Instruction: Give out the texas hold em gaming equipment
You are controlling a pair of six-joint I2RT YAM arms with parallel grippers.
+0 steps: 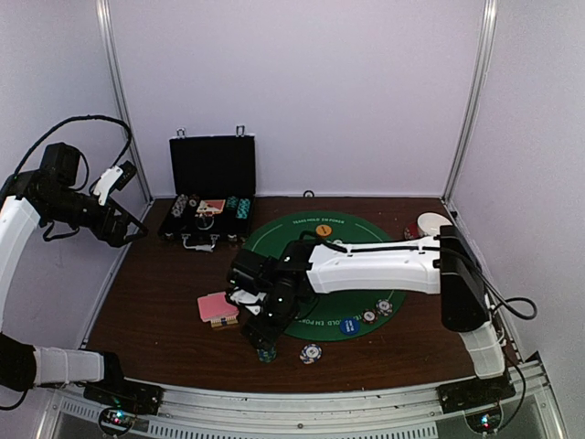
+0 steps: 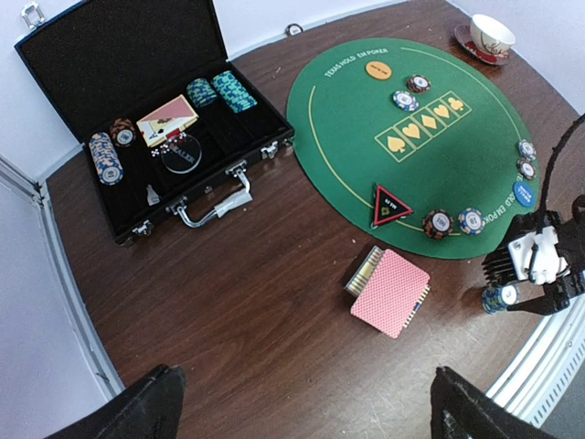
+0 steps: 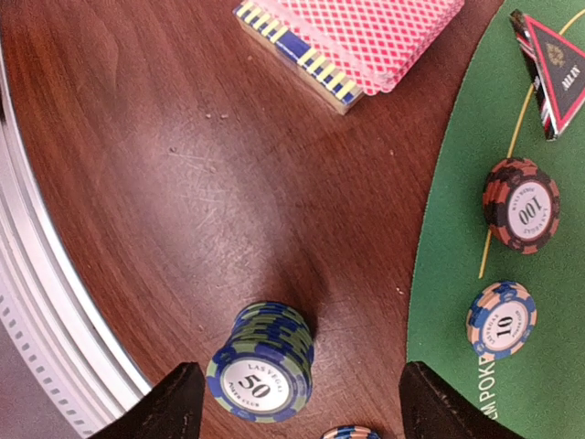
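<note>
My right gripper hangs with its fingers apart, above and around a tall stack of dark "50" chips (image 3: 259, 377); the chips stand nearer its left finger, and no grip shows. In the top view that stack is partly covered by the gripper. Beside it stands another chip stack (image 1: 311, 353). On the green mat (image 2: 338, 174) lie a black-red triangle (image 2: 391, 204), dark "100" chips (image 2: 438, 223), "10" chips (image 2: 471, 220) and a blue disc (image 1: 349, 326). My left gripper is open and empty, off at the left side.
An open black case (image 2: 187, 146) with chips and cards stands at the back left. A pink-backed card deck (image 2: 391, 293) rests on a striped stack. A white cup (image 2: 493, 34) on a red saucer sits at the back right. Bare table lies at front left.
</note>
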